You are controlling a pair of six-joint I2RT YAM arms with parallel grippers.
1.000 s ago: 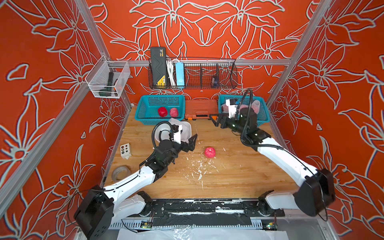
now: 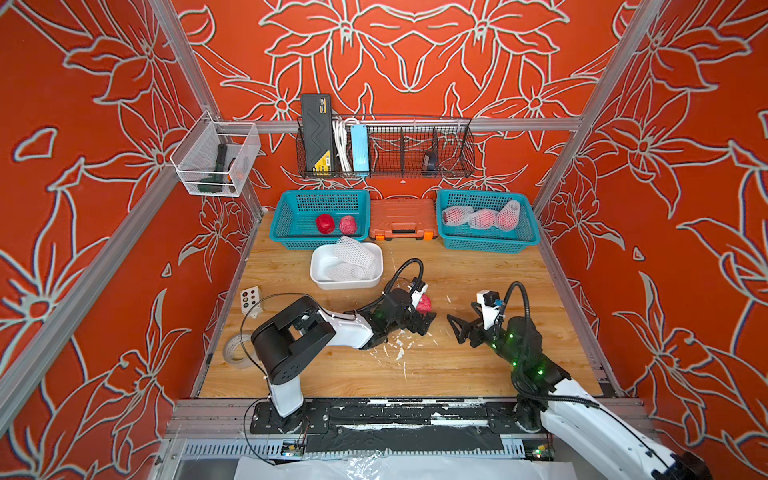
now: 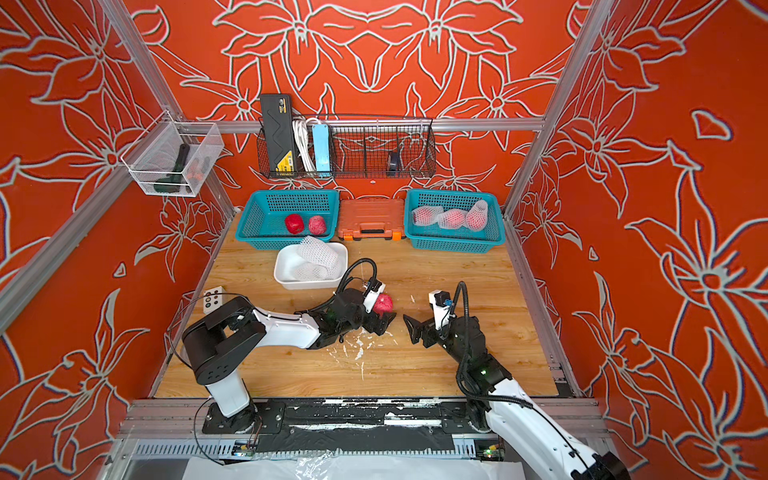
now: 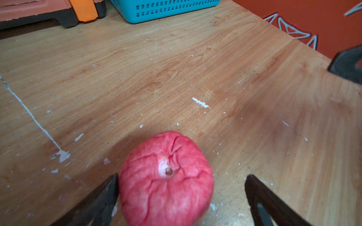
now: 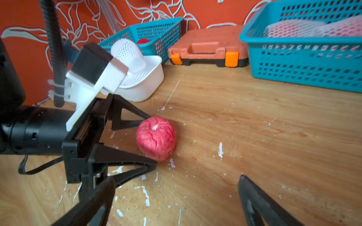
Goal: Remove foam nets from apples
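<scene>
A bare red apple (image 4: 166, 177) stands on the wooden table between the fingers of my open left gripper, which reaches around it from the left. My right gripper (image 3: 412, 328) is open and empty, low over the table just right of the apple. Two red apples (image 2: 325, 224) sit in the left teal basket (image 2: 288, 208). Several apples in foam nets (image 2: 482, 219) lie in the right teal basket (image 2: 520, 244). Removed white foam nets (image 2: 353, 252) lie in the white bin (image 2: 320, 272).
An orange toolbox (image 2: 402, 216) stands between the baskets at the back. A wire rack and clear bin hang above. The table right of the apple is mostly clear, marked with white scuffs.
Both arms have swung down from the bin and right basket toward the table's middle. My left gripper now surrounds the apple; my right gripper has come lower and nearer the front.
</scene>
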